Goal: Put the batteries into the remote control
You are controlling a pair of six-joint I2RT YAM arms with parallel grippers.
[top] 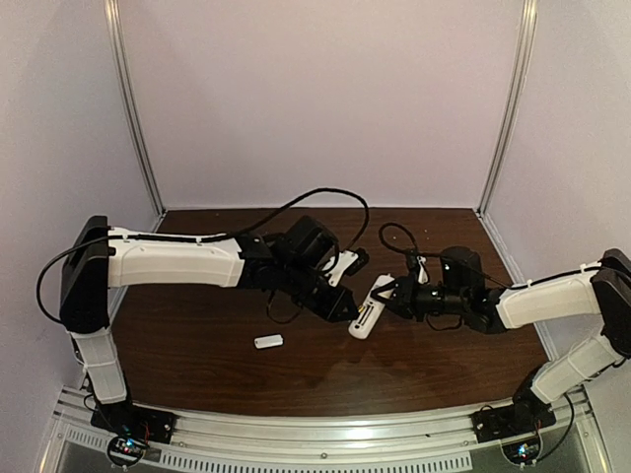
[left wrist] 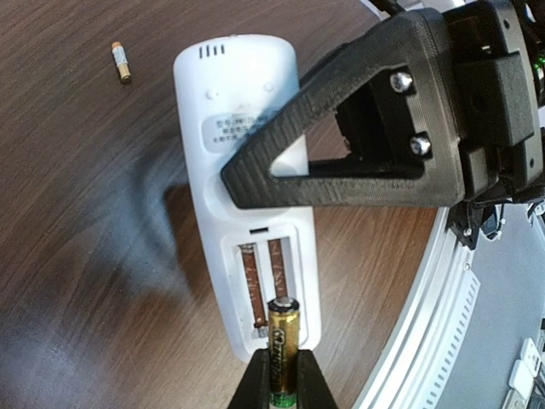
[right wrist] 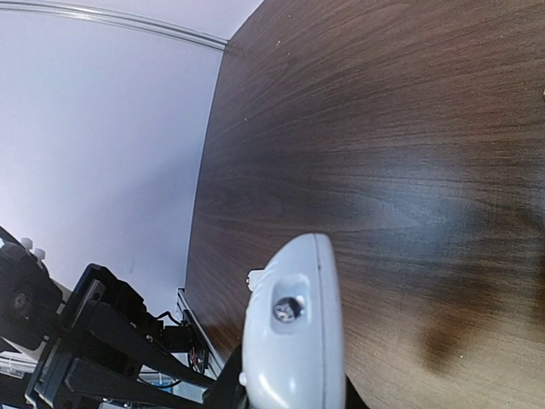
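The white remote (top: 365, 317) is held back-up in my right gripper (top: 386, 294), which is shut on it; the right wrist view shows its end (right wrist: 289, 366). In the left wrist view its open battery compartment (left wrist: 234, 264) looks empty. My left gripper is shut on a gold battery (left wrist: 283, 332), held upright in that view over the lower part of the compartment. A second battery (left wrist: 121, 61) lies on the table. The small white cover (top: 268, 341) lies at the front left of the table.
The brown table (top: 197, 365) is otherwise clear, bounded by pale side and back walls and a metal rail (top: 325, 424) along the front edge.
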